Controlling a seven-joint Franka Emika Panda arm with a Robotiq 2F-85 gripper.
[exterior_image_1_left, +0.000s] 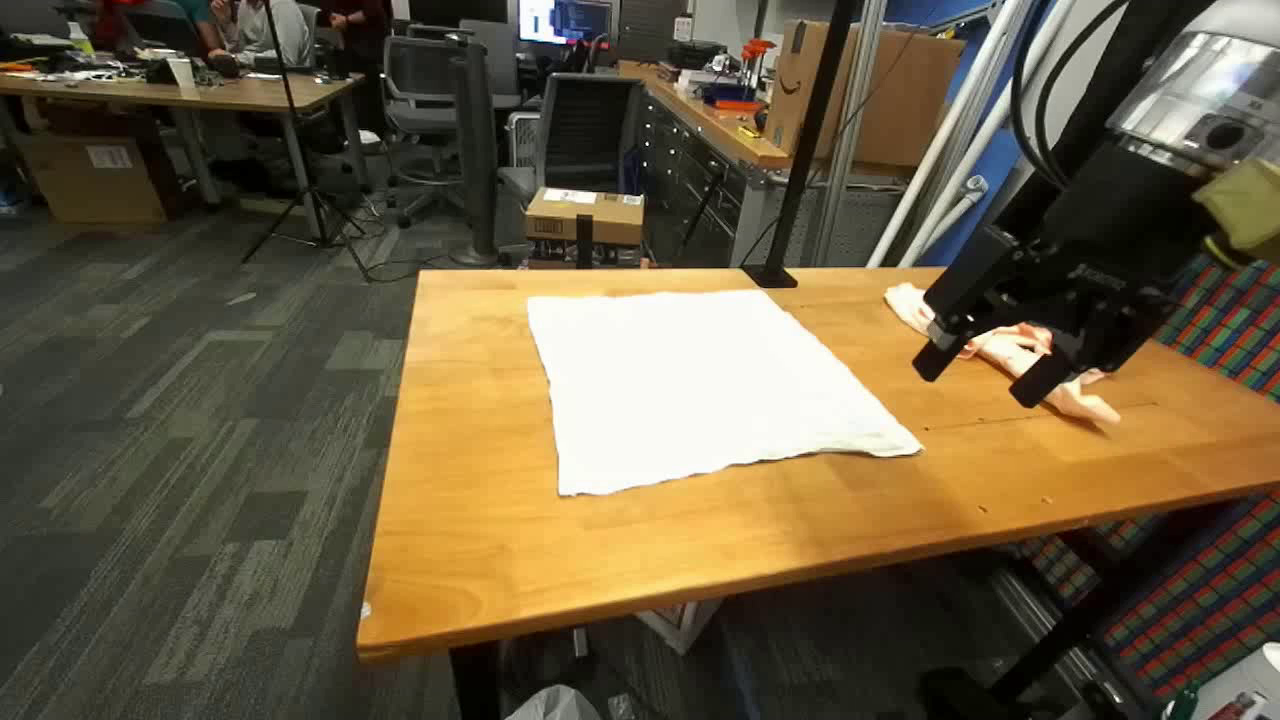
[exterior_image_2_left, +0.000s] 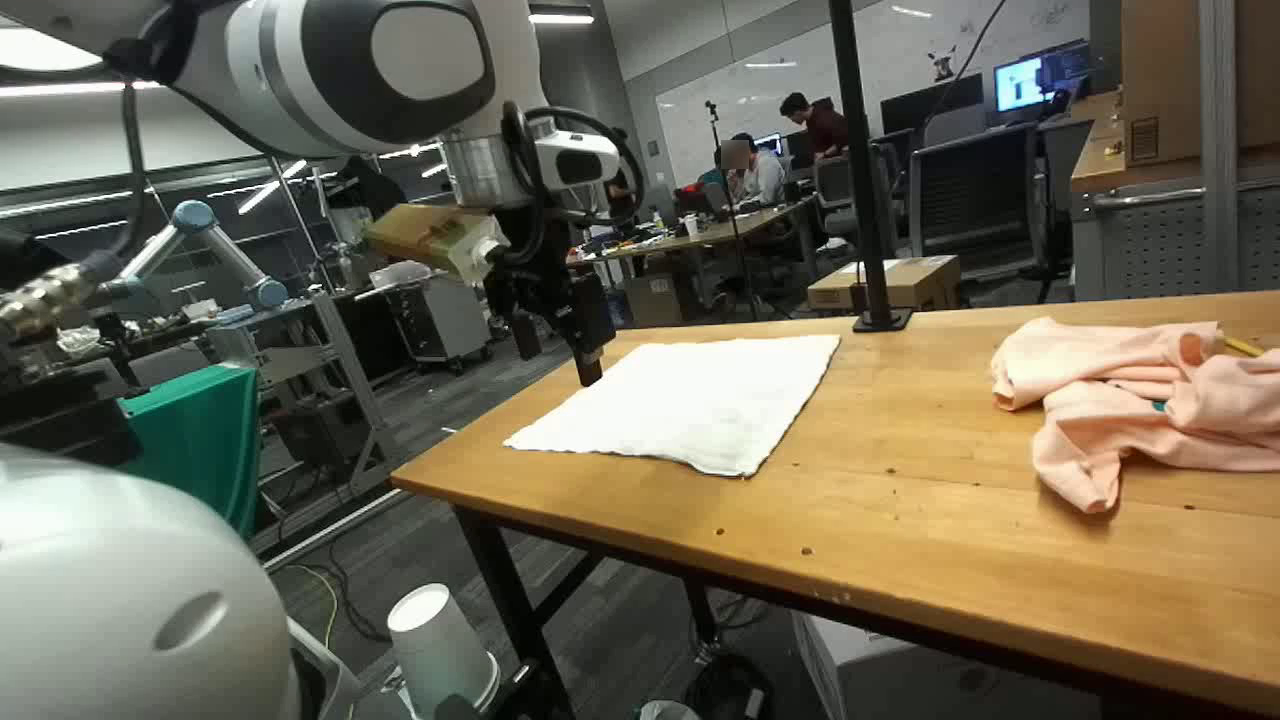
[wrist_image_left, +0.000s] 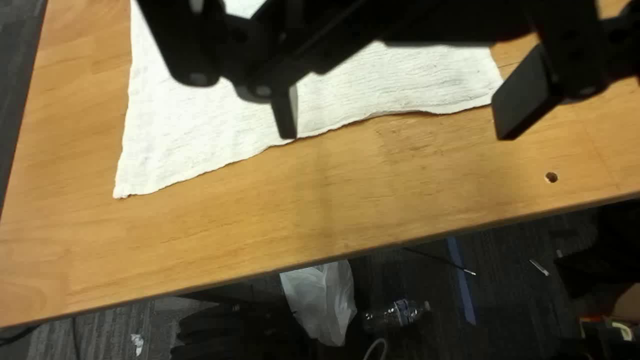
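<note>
A white cloth lies spread nearly flat on the wooden table, its near edge a little wavy. In the second exterior view the same white cloth shows with one corner toward the table's left edge. My gripper is open and empty, held above the table. In the wrist view the gripper has its fingers wide apart over the cloth's near edge, with bare wood showing between them. Part of the white cloth is hidden behind the gripper's body there.
A crumpled peach cloth lies on the table away from the white one. At the table's far edge stands a black pole. Bare tabletop runs along the near side, and a bag is on the floor below.
</note>
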